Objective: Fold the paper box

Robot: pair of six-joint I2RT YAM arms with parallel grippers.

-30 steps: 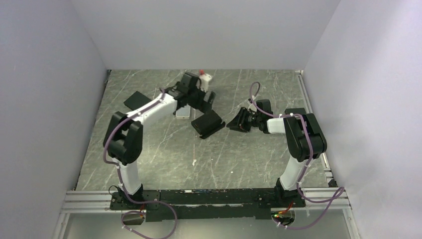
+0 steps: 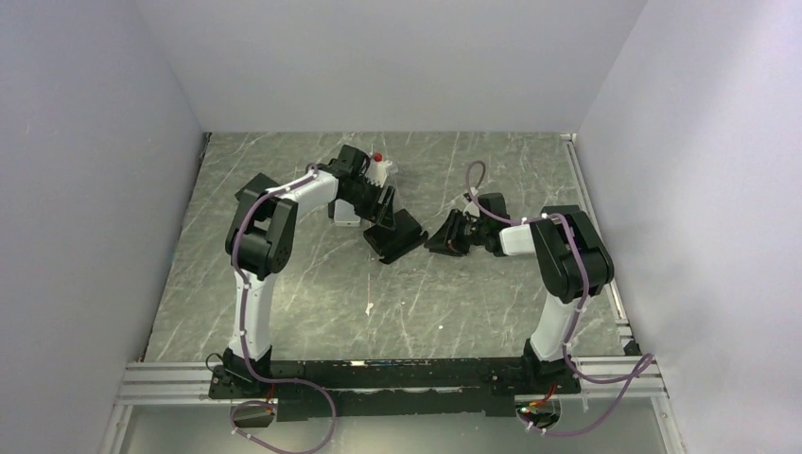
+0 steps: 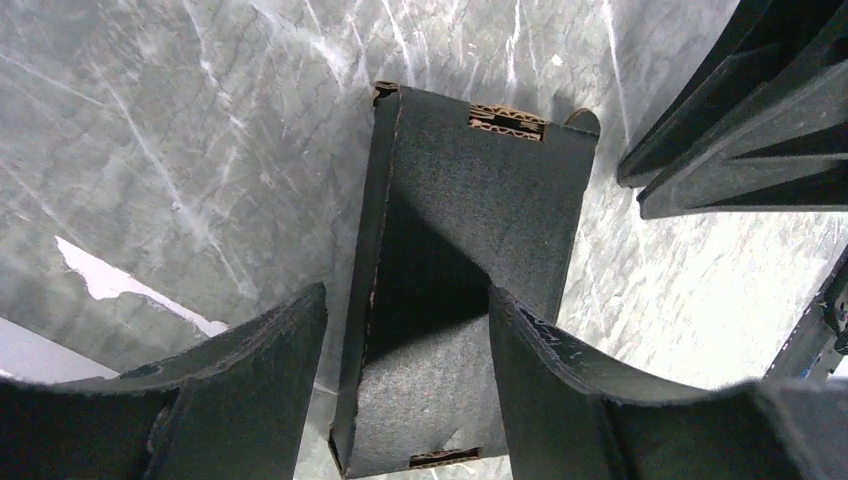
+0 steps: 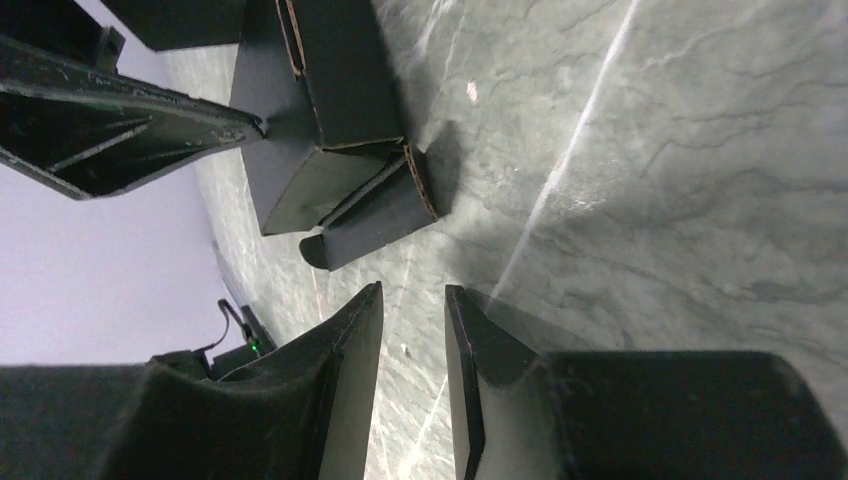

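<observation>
The black paper box (image 2: 405, 233) lies flat near the middle of the table, slightly turned. In the right wrist view, a flap (image 4: 378, 218) with a rounded tab angles out from the open near end of the box (image 4: 345, 75). My left gripper is open over the box, its fingers apart; one fingertip appears close to the box's top, but contact is unclear. My right gripper stands beside the box on its right, low over the table. A narrow empty gap shows between its fingers.
A white item (image 2: 347, 214) lies behind and left of the box, partly under the left arm. Dark flat pieces rest at the far left (image 2: 253, 186) and near the right arm (image 2: 561, 210). Bare table lies in front of the box.
My left gripper came forward over the box. My right gripper shifted slightly left toward it. The box looks unmoved.
</observation>
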